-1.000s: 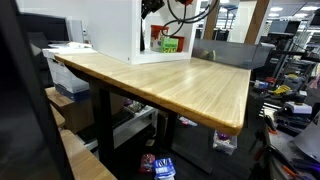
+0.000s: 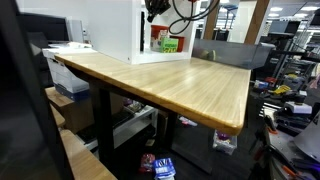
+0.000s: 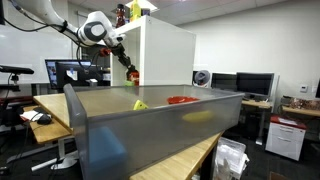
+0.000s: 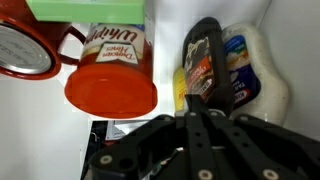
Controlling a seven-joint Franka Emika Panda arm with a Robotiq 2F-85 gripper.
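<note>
In the wrist view my gripper is shut, its dark fingertips close together with nothing seen between them. Just beyond them lies a dark bottle [image 4: 198, 68] with a brownish label. Beside it, to the right, is a white bottle [image 4: 268, 88] with a blue label. On the left a jar with a red cap [image 4: 110, 88] and a red mug [image 4: 28, 45] show, with a green object [image 4: 100, 10] at the top edge. Exterior view 1 has the gripper [image 2: 150, 17] beside the white shelf unit, near a green item [image 2: 169, 45].
The wooden table [image 2: 200, 88] is clear in front of the white shelf unit [image 2: 116, 32]. A grey tray [image 3: 170, 138] spans the foreground of exterior view 2. Several bottles stand on top of the unit there. Boxes and cables lie on the floor below the table.
In exterior view 1 the arm and gripper have shifted slightly to the right by the shelf unit. The table and the things on the floor look unchanged.
</note>
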